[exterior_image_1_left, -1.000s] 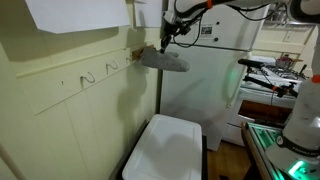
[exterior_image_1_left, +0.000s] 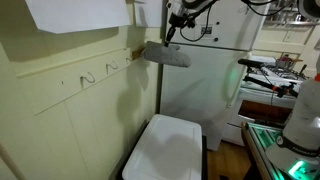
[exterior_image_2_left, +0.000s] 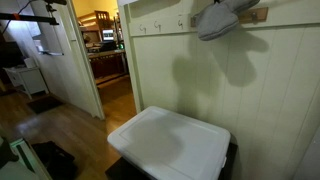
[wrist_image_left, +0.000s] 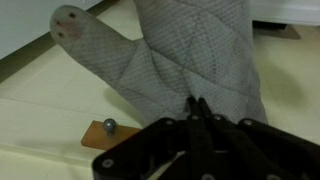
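Observation:
A grey quilted oven mitt (exterior_image_1_left: 167, 55) hangs high by the cream panelled wall, with my gripper (exterior_image_1_left: 167, 42) above it. In the wrist view the mitt (wrist_image_left: 190, 50) fills the upper middle, its thumb pointing left. Creases in the cloth run to my gripper, shut on the mitt's fabric. Left of the fingers, a wooden rack (wrist_image_left: 97, 137) with a round metal knob (wrist_image_left: 110, 126) shows on the wall. From the other side, the mitt (exterior_image_2_left: 218, 23) partly covers the wooden rack (exterior_image_2_left: 257, 15); whether they touch I cannot tell.
Metal hooks (exterior_image_1_left: 88, 78) line the wall left of the rack. Below stands a bin with a white lid (exterior_image_1_left: 165, 148), its top clear. A white fridge (exterior_image_1_left: 215, 70) is behind the arm, and a white sheet or box (exterior_image_1_left: 70, 14) hangs at the upper left.
The mitt has shifted slightly with my gripper. The bin and the rest of the room are unchanged.

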